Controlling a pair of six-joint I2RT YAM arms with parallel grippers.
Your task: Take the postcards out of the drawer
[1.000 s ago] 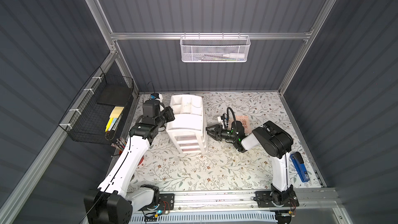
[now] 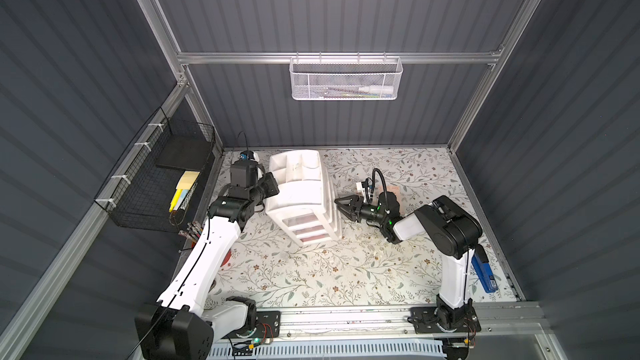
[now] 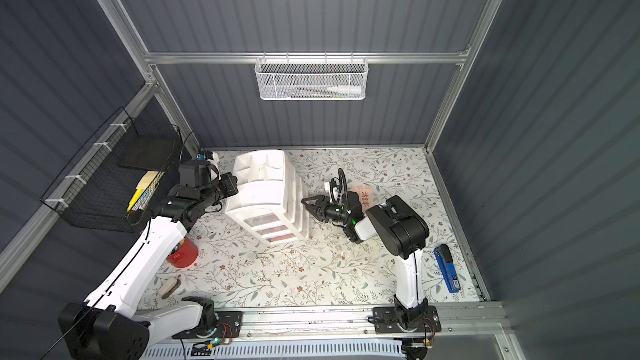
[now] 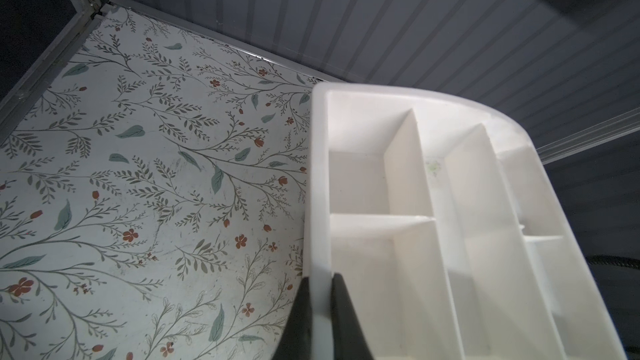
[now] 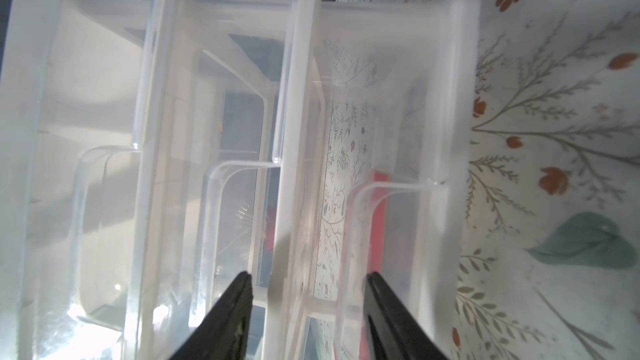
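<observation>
The white drawer unit (image 2: 296,186) stands mid-table, with clear drawers (image 5: 393,126) towards my right arm. A red sliver, perhaps a postcard (image 5: 377,226), shows through the drawer nearest the table; other contents are unclear. At the unit's left side, my left gripper is shut on the top rim (image 4: 320,193), one finger on either side. My right gripper is part open at the drawer fronts, its fingers (image 5: 233,313) spread around a drawer edge; firm contact cannot be told. A pinkish printed card (image 3: 362,194) lies on the table behind the right gripper.
A blue stapler (image 2: 484,270) lies at the right edge, a red cup (image 3: 183,253) at the left. A black wire basket (image 2: 160,180) hangs on the left wall, a white mesh basket (image 2: 345,80) at the back. The table's front is clear in the middle, with a small beige object at the left.
The drawer unit has turned slightly and shifted left at its top, with its lower right side jutting out further. My right gripper has moved slightly right. The left arm has hardly moved.
</observation>
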